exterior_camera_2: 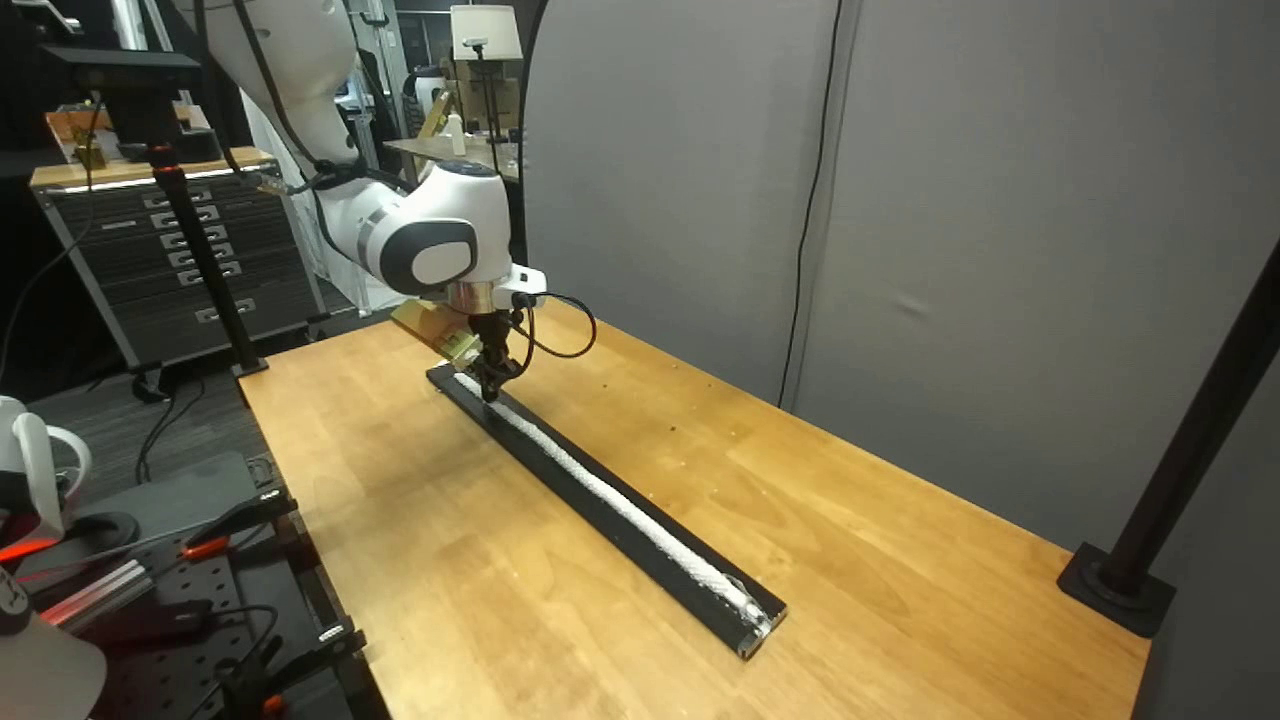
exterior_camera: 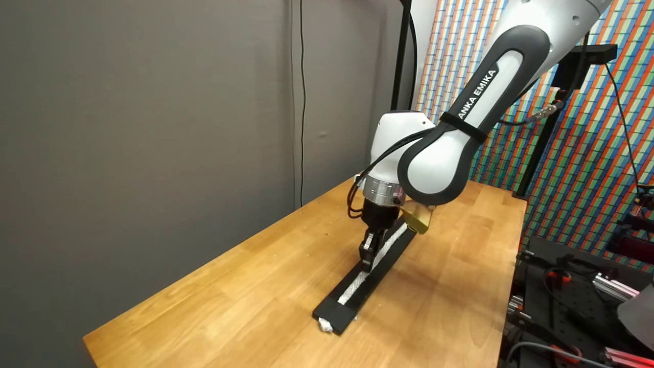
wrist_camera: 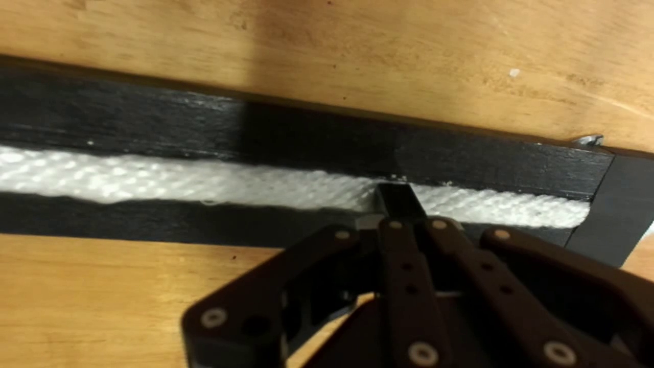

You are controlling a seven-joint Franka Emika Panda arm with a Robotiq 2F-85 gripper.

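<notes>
A white braided rope (wrist_camera: 263, 186) lies lengthwise in the groove of a long black channel (wrist_camera: 141, 119), which rests on the wooden table. In exterior view 2 the rope (exterior_camera_2: 600, 494) runs nearly the channel's whole length. My gripper (exterior_camera: 366, 269) points down over the channel in exterior view 1, its tips at the rope. From the wrist, the gripper appears shut, its dark fingertips down on the rope near the taped right end. No rope shows pinched between them. Black tape (wrist_camera: 613, 202) crosses the channel there.
The wooden table (exterior_camera_2: 960, 600) is clear on both sides of the channel. A grey partition (exterior_camera: 153, 122) borders its far side. A black post (exterior_camera_2: 1152, 444) stands on a base at one corner. A rope end (exterior_camera: 325, 325) pokes out beyond the tape.
</notes>
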